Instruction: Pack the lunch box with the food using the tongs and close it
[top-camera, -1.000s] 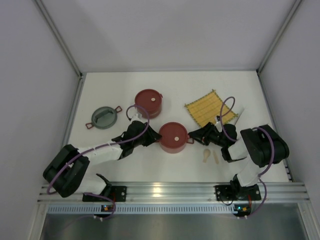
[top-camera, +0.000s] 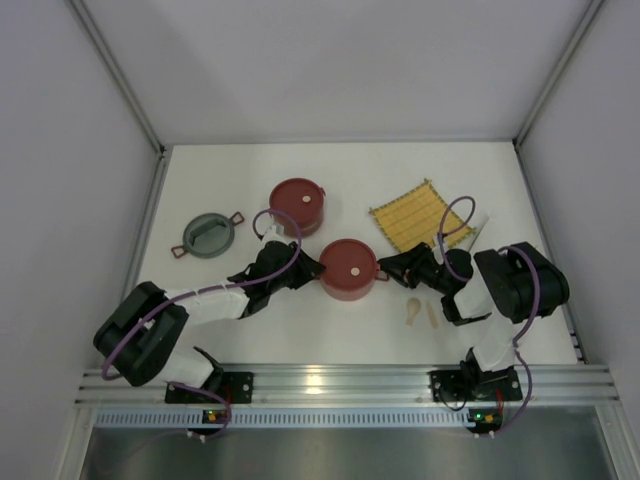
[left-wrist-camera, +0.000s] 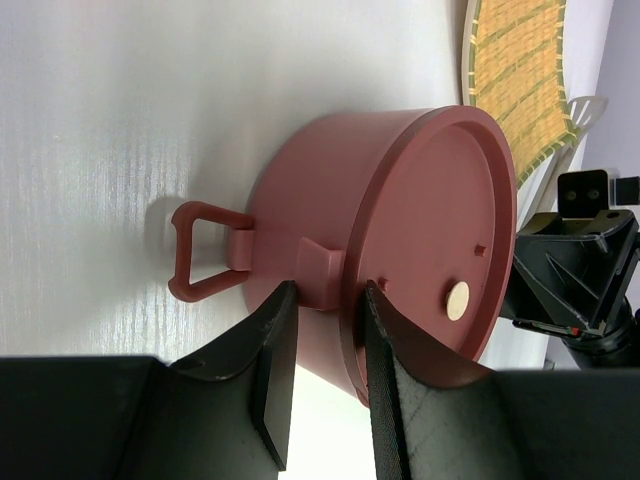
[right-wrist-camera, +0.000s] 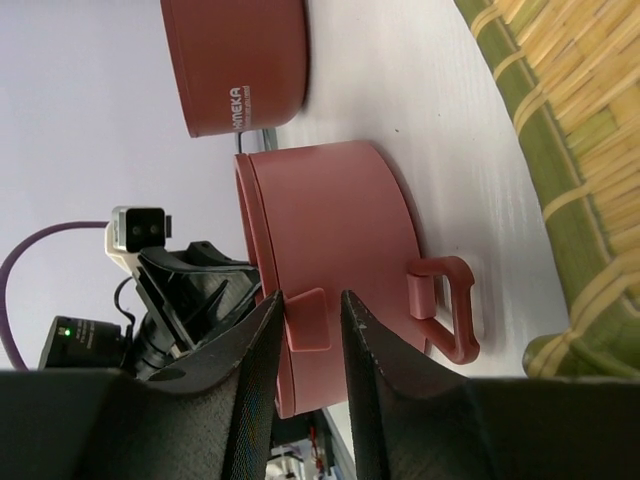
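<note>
A round dark-red lunch box (top-camera: 347, 270) with a flat lid stands between my two arms on the white table. My left gripper is shut at the lid's edge, gripping a small red tab (left-wrist-camera: 319, 273) beside the rim; a looped side handle (left-wrist-camera: 181, 252) sticks out below. Opposite, my right gripper has its fingers partly apart around the other tab (right-wrist-camera: 308, 320). A gap shows between that tab and the right-hand finger (right-wrist-camera: 357, 325). The box's second handle (right-wrist-camera: 463, 305) hangs close above the table. Whether its base touches the table cannot be told.
A second red lunch box (top-camera: 298, 200) stands just behind. Farther left lies a grey-green round dish (top-camera: 209, 236) with red handles. A woven bamboo mat (top-camera: 410, 212) lies at the back right; a wooden spoon (top-camera: 413, 310) and a stick (top-camera: 432, 314) lie near the right arm.
The lunch box has shifted slightly toward the back of the table, and both arms have moved a little with it. The other things have not moved.
</note>
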